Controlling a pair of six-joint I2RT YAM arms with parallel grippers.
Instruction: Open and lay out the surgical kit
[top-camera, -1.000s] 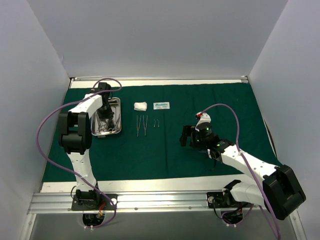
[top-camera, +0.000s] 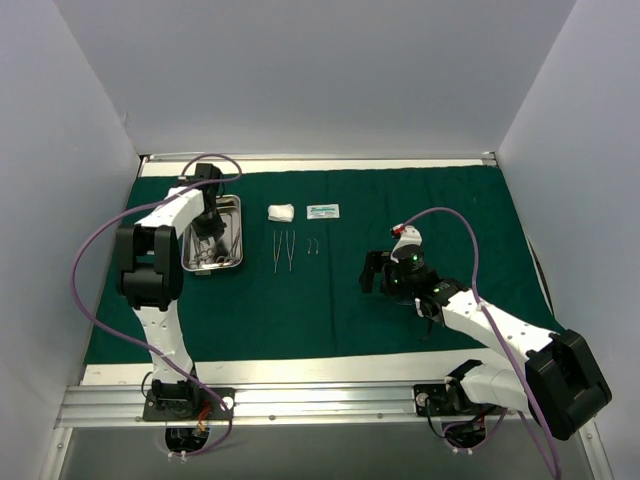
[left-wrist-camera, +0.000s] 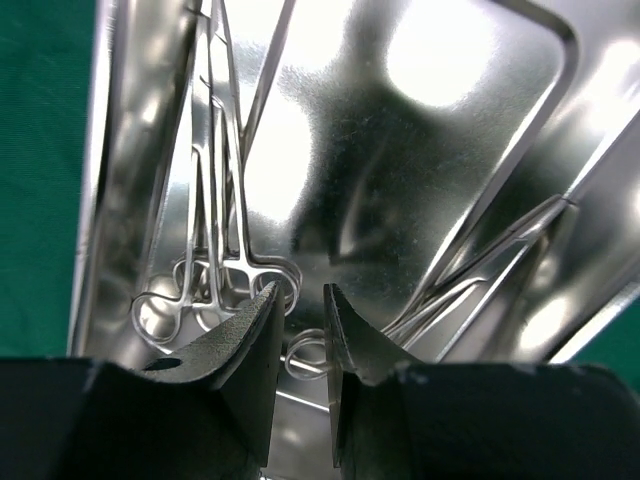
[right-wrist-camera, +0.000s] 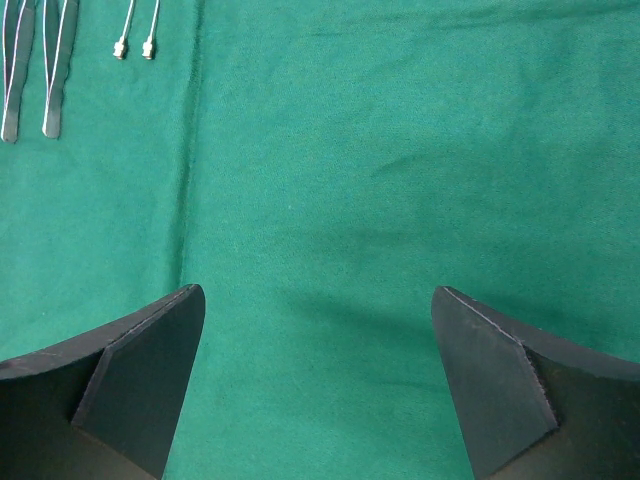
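A steel tray (top-camera: 230, 256) on the left of the green drape holds several scissor-like instruments (left-wrist-camera: 240, 255), grouped along both sides. My left gripper is over the tray among their ring handles, fingertips a little apart, nothing visibly held. My right gripper stands open over bare drape at the right, nothing between its fingers. Right of the tray lie two tweezers (top-camera: 290, 250), two small metal pieces (top-camera: 313, 246), a white gauze bundle (top-camera: 281, 213) and a packet (top-camera: 323, 212).
The green drape (top-camera: 440, 200) is clear at the back right and front centre. Grey walls bound the table at back and sides.
My left gripper has shifted very slightly over the tray. The right arm and the laid-out items have not moved.
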